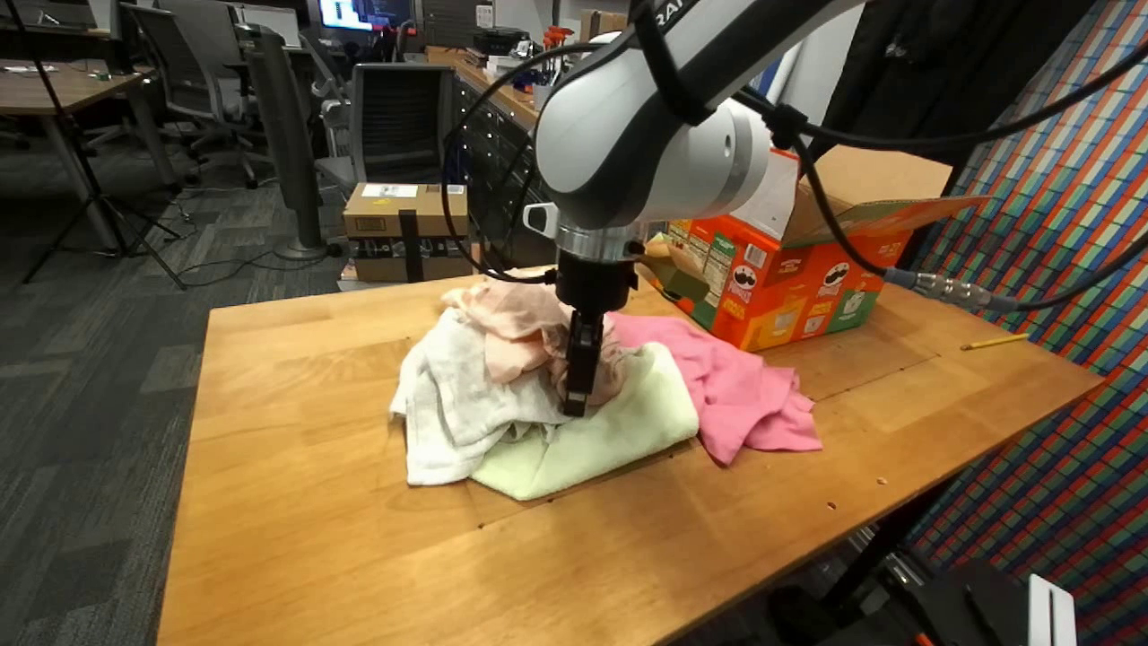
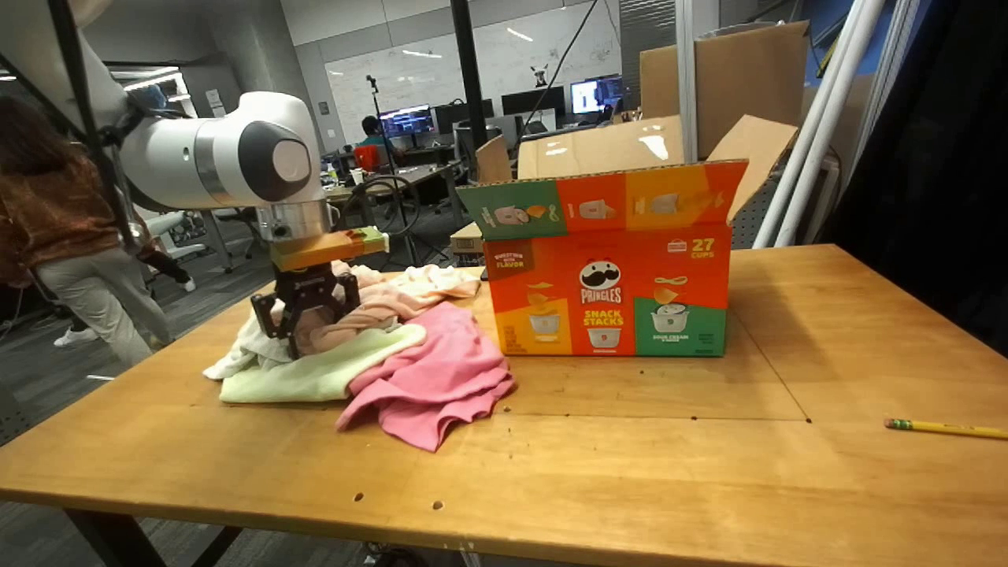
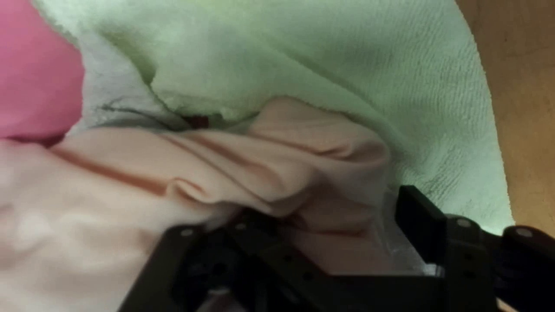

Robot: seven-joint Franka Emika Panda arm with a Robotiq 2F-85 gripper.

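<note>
A crumpled peach cloth (image 1: 506,312) lies on top of a pile on the wooden table. Beneath it are a white towel (image 1: 447,388) and a folded pale green towel (image 1: 635,425), with a pink cloth (image 2: 439,378) spread beside them. My gripper (image 1: 578,404) points down into the pile, low at the peach cloth's edge. In the wrist view its fingers (image 3: 419,218) stand apart, with bunched peach fabric (image 3: 333,192) between them. One finger is partly hidden by folds of that fabric.
An open orange Pringles carton (image 2: 614,293) with raised flaps stands behind the pink cloth. A yellow pencil (image 2: 945,428) lies at the table's right side. The table's front part (image 1: 355,560) is bare.
</note>
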